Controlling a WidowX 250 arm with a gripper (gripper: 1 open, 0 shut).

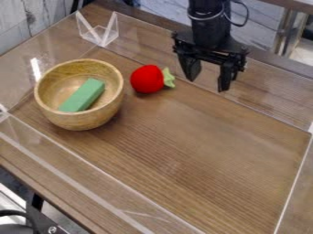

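Note:
My black gripper (210,66) hangs over the back middle of the wooden table, pointing down, its two fingers apart with nothing visible between them. To its left lies a red round object (149,79) with a green top. A wooden bowl (104,110) at the left holds a green block (79,97).
A clear plastic piece (98,29) stands at the back left. The front and right of the table (208,164) are bare. A black cable or part (13,218) shows at the bottom left corner.

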